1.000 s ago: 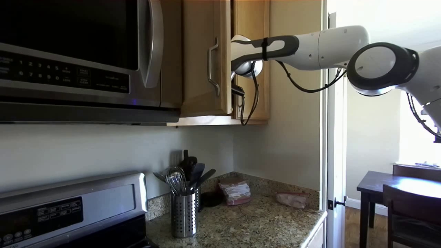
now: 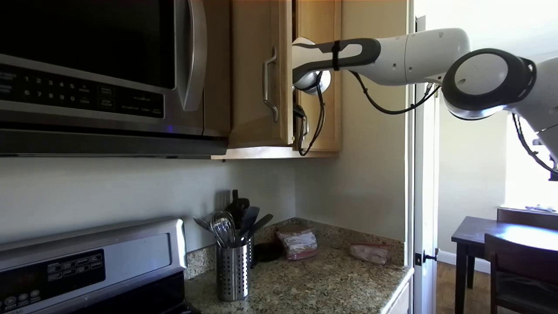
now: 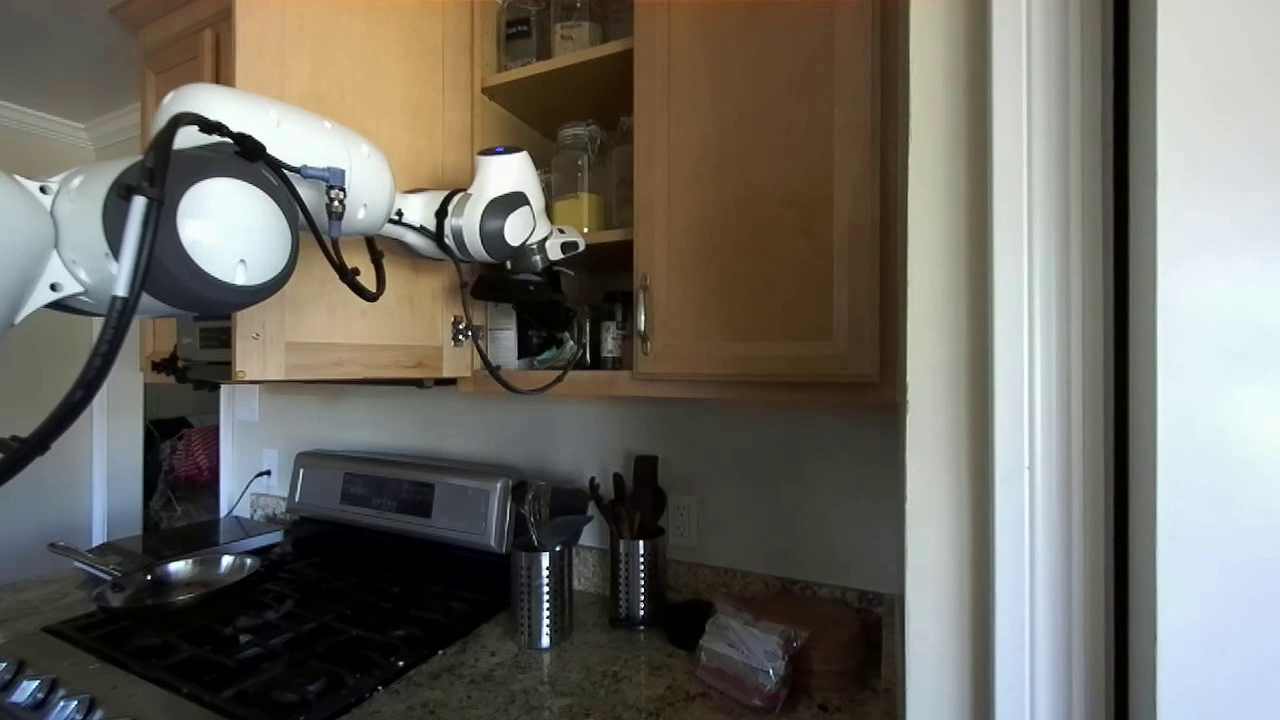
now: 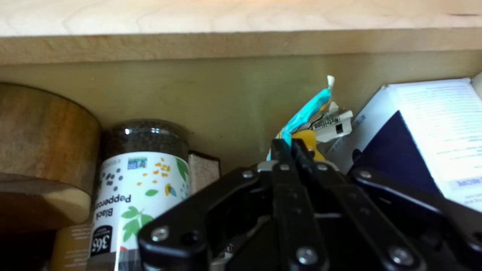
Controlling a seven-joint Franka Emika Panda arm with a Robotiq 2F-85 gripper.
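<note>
In the wrist view my gripper is shut on a crumpled packet [image 4: 305, 115], blue, yellow and white, with printed nutrition text. The packet's upper end sticks out past the fingertips; its lower part is hidden behind the fingers. In exterior view 2 the gripper reaches into the open wall cabinet, at its lowest shelf, and a bit of the packet [image 3: 555, 354] shows below the dark wrist. The open cabinet door [image 2: 260, 73] hides the gripper from exterior view 1.
Left of the fingers stand a black peppercorn jar [image 4: 135, 194] and a wooden container [image 4: 45, 149]. A white and navy box [image 4: 406, 135] is close on the right. A shelf edge [image 4: 239, 43] crosses the top of the wrist view. The right cabinet door [image 3: 756, 180] is closed.
In exterior view 1 the forearm has risen slightly, and the wrist sits a little higher, with its hanging cable shifted left. The counter and the cabinet door look unchanged.
</note>
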